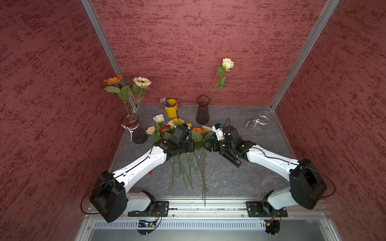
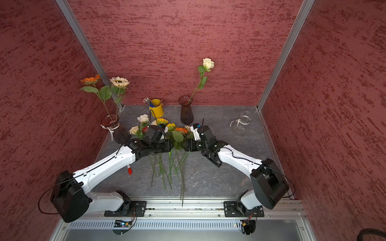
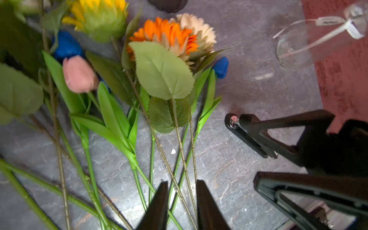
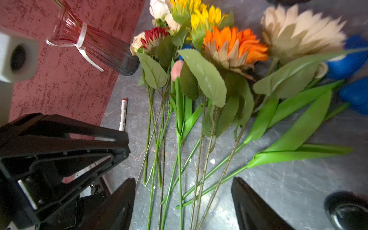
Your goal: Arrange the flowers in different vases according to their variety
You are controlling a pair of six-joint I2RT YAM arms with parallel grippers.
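Several loose flowers lie mid-table, heads to the back: an orange sunflower, a cream one, yellow ones, roses, a pink tulip and blue tulips. My left gripper is part open above the stems; some show through its gap, but none looks gripped. Wider open, my right gripper hovers over stems on the right side of the bunch. A dark vase at left holds orange and cream sunflowers. One white rose stands in the middle vase. The clear vase is empty.
A yellow bucket with pens stands at the back. Partly under my right arm lies a black stapler. A red-capped marker lies left of the stems. Bare tabletop shows at front right.
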